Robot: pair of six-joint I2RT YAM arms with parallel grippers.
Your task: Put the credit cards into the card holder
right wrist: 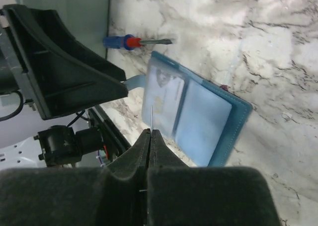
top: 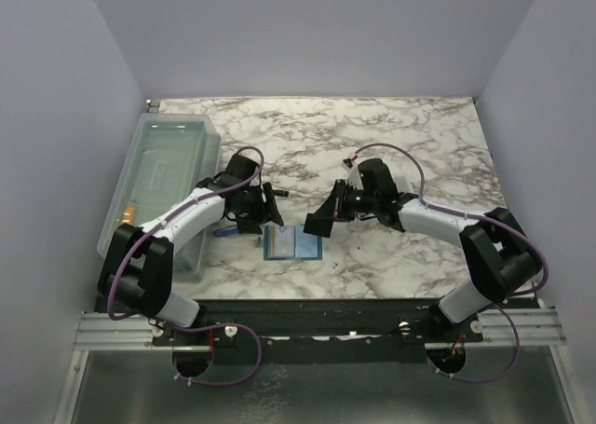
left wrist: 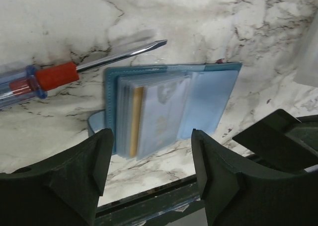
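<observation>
An open blue card holder [top: 307,243] lies on the marble table, clear cards [left wrist: 161,112] on its left side and a light blue panel [left wrist: 207,99] on the right. My left gripper is open just above its left side, nothing between the fingers. My right gripper is shut on a black card [top: 318,226], which hangs over the holder's right part; it is edge-on in the right wrist view and dark at right in the left wrist view [left wrist: 261,131].
A screwdriver [left wrist: 57,76] lies left of the holder, tip near its back edge. A large clear box [top: 140,182] fills the table's left side. A white tray shows partly behind the right arm [left wrist: 308,62]. The back middle is clear.
</observation>
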